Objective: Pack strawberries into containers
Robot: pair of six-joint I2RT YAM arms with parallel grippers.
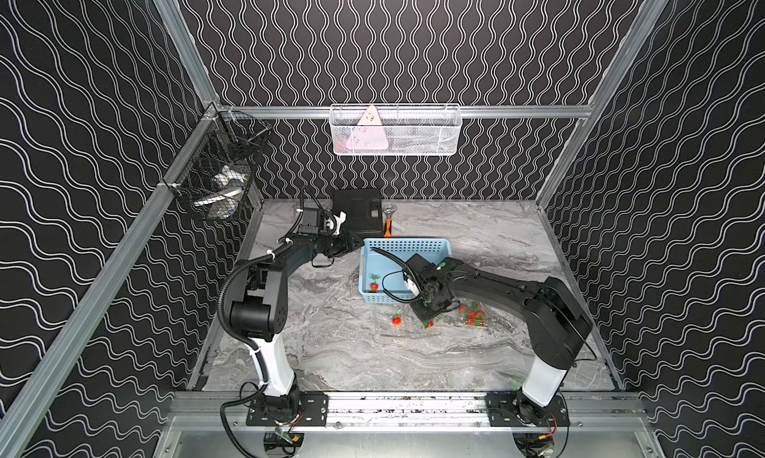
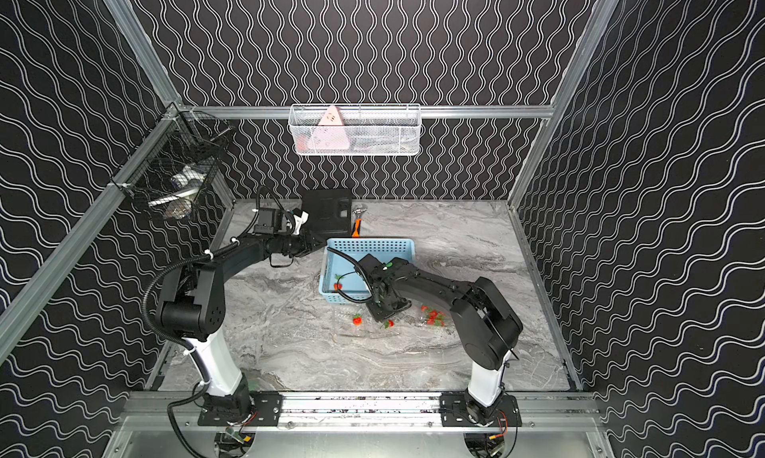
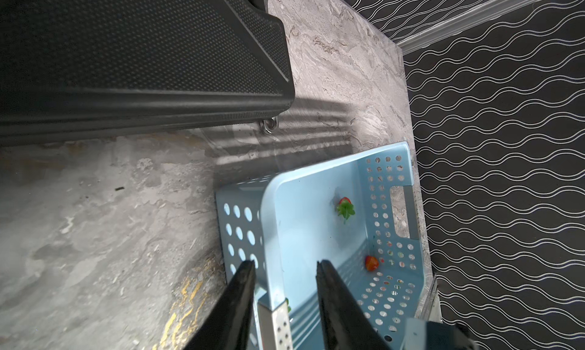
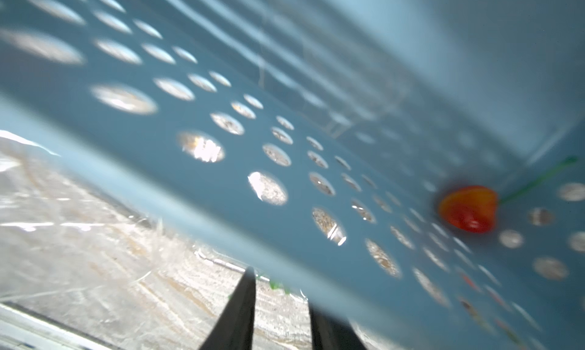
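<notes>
A light blue basket (image 1: 365, 260) stands mid-table, with strawberries (image 3: 345, 206) inside. Beyond its front wall, a strawberry (image 1: 396, 321) and another strawberry (image 1: 428, 324) show against the marbled surface. Several more strawberries (image 1: 473, 315) are clustered right of the basket, apparently in clear plastic. At the basket's back-left corner, my left gripper is open, its fingers on either side of the rim. My right gripper is at the front wall, beside the rim; its fingers appear apart, and the rim partly covers one. Whether they grip the wall is unclear.
Behind the left gripper lies a black case (image 1: 356, 209), beside an orange-handled tool (image 1: 388, 227). A white wire basket (image 1: 422, 135) hangs on the back wall. Open tabletop (image 1: 494, 238) extends right of the blue basket.
</notes>
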